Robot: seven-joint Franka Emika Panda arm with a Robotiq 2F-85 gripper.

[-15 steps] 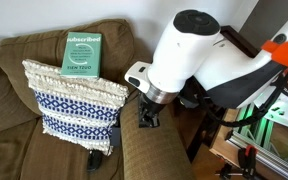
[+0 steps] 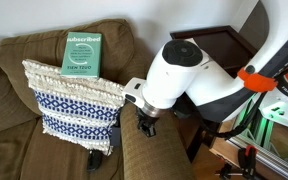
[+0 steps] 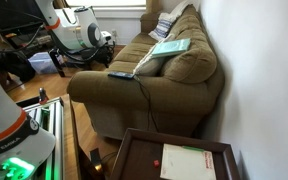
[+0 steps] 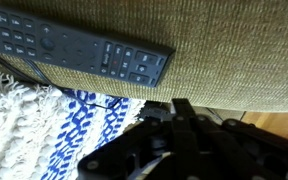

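Observation:
My gripper shows at the bottom right of the wrist view, its dark fingers together and nothing visible between them. A dark grey remote control point(image 4: 89, 45) lies on the brown sofa arm point(image 4: 239, 45), up and left of the fingers and apart from them. In the first exterior view the gripper point(image 2: 147, 126) hangs low over the sofa arm point(image 2: 152, 158), right of the cushion. The second exterior view shows the remote point(image 3: 124, 75) on top of the near sofa arm. Whether the fingers touch the fabric cannot be told.
A white and blue woven cushion point(image 2: 79, 105) leans on the sofa back with a green book point(image 2: 81, 55) on it. A small dark object point(image 2: 95, 158) lies on the seat. A brown tray point(image 3: 139, 160) holding a pale book point(image 3: 187, 162) stands beside the sofa.
The white arm has tilted and come lower in the first exterior view, and the gripper sits slightly lower over the sofa arm. Cushion and book are unmoved.

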